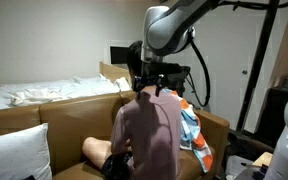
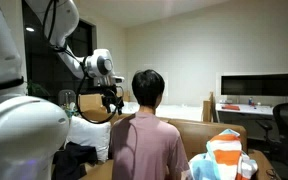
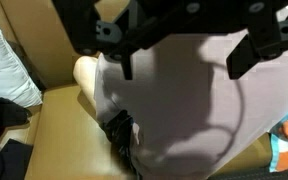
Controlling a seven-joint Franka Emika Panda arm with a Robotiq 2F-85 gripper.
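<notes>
My gripper is open, its two dark fingers (image 3: pixel 240 60) well apart with nothing held between them. Below it in the wrist view spreads the mauve shirt (image 3: pixel 174 110) of a person, with the gripper's shadow on it. In exterior view 1 the arm reaches in from the right and the gripper (image 1: pixel 159 88) hangs over the sofa, overlapping the top of the person (image 1: pixel 154 130), whose dark-haired head shows partly there. Exterior view 2 shows the dark-haired person (image 2: pixel 156 150) from behind; whether the gripper touches them I cannot tell.
A brown sofa (image 1: pixel 74 125) carries a white pillow (image 1: pixel 16 155) and black clothing (image 3: pixel 14 160) at the left. A blue, white and orange towel (image 2: pixel 222 158) lies to the right. Behind the sofa stands a white-covered bed (image 1: pixel 34 92). Bare sofa seat shows beside the person.
</notes>
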